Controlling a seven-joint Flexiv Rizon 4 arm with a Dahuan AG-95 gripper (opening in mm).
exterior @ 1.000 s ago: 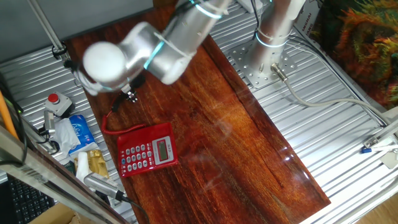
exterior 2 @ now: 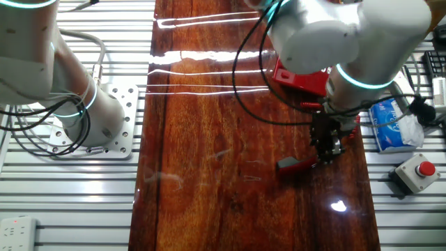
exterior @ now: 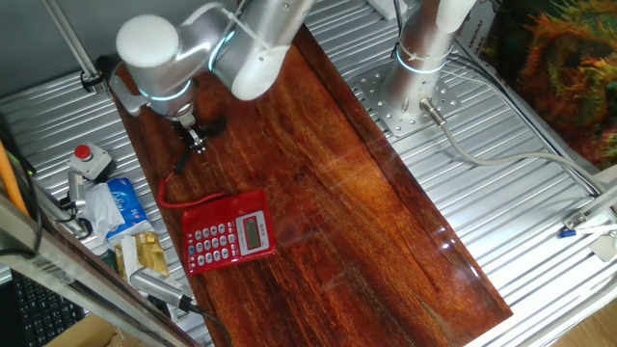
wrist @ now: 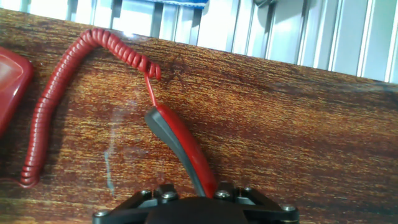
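Note:
A red and dark grey telephone handset [wrist: 186, 146] lies on the wooden table, its near end running in below my gripper in the wrist view. The fingers stand apart there, with some gap left of the handset; contact with it cannot be made out. In exterior view 2 the gripper [exterior 2: 327, 148] is over the handset, whose grey end [exterior 2: 287, 162] sticks out to the left. A red coiled cord [wrist: 46, 112] leads from the handset towards the red telephone base [exterior: 207, 253], which rests on the table with its keypad up.
A red-buttoned box [exterior: 90, 161], a blue and white tissue pack [exterior: 125, 207] and a grey handheld device [exterior: 159, 286] lie beside the table's left edge. The wooden table [exterior: 357, 231] is bare through its middle and right.
Over the last second the arm has swung left in exterior view 1, its wrist becoming more upright above the handset. The telephone base has stayed put.

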